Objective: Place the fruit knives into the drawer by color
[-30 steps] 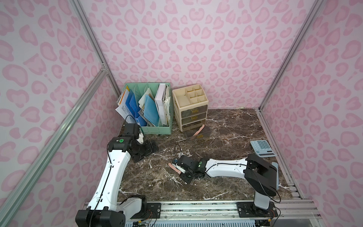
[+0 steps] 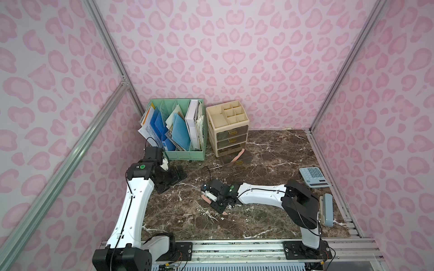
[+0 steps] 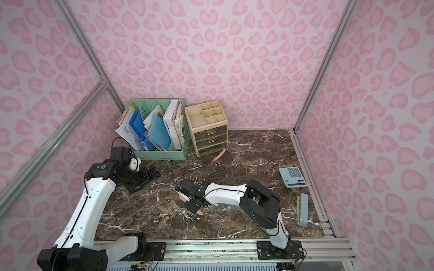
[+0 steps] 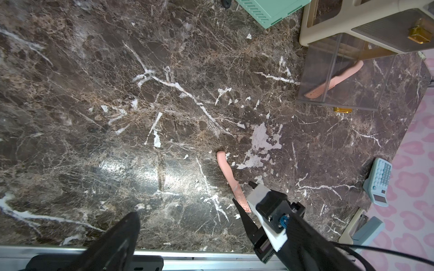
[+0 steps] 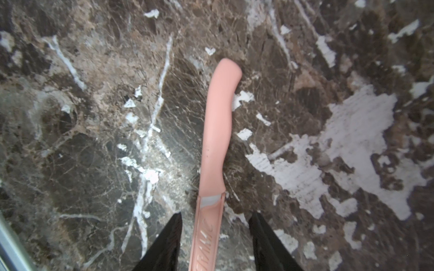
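Note:
A pink fruit knife (image 5: pixel 217 126) in a sheath lies on the marble table. In the right wrist view my right gripper is open, its fingertips either side of the sheath; in the left wrist view it (image 4: pixel 244 194) is over that knife. Another pink knife (image 4: pixel 336 79) lies in the pulled-out bottom clear drawer (image 4: pixel 379 85) of the cream drawer cabinet (image 2: pixel 212 117). My left gripper (image 2: pixel 176 178) hangs at the table's left, in front of the file box, open with nothing seen in it.
A green file box (image 2: pixel 189 155) stands left of the cabinet. A calculator (image 2: pixel 313 176) and a blue-grey object (image 2: pixel 327 210) lie at the right edge. The back right of the table is clear.
My right arm has moved slightly left and toward the back, over the knife on the table. My left arm has shifted slightly left.

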